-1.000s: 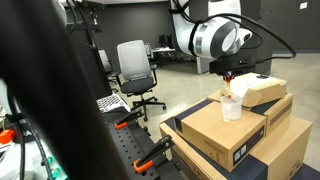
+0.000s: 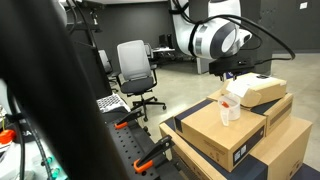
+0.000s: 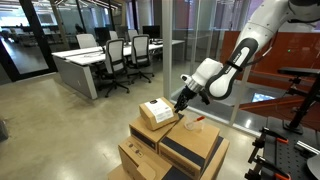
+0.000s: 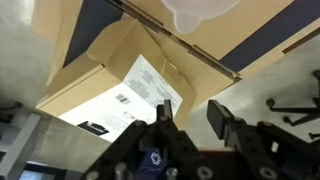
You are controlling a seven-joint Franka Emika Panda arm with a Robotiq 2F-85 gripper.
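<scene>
My gripper [image 2: 229,77] hangs over the cardboard boxes beneath the white arm [image 2: 214,40], its fingers open. In the wrist view the gripper shows dark fingers apart, with a bare gap between them. A whitish, translucent cup-like thing [image 2: 229,110] rests on the front box [image 2: 218,128] and bears a small red mark. At the top of the wrist view lies a pale rounded shape [image 4: 193,9], cut off by the frame edge. A small carton [image 4: 80,92] with a white printed label [image 4: 135,92] is below the gripper. Exterior view 2 shows a thin red-and-white item [image 3: 195,120] on the box top.
A wrapped box [image 2: 257,90] stands behind the front box, and larger cartons [image 2: 283,143] support the stack. A dark cable [image 2: 272,46] loops from the arm. An office chair [image 2: 137,72] is farther back; open floor [image 3: 70,130] lies left of the boxes.
The upright orange-red item that showed above the whitish cup is still at the cup, but now tilted. The cup's outline has changed, and a white patch now shows behind it. The arm looks nearly unmoved.
</scene>
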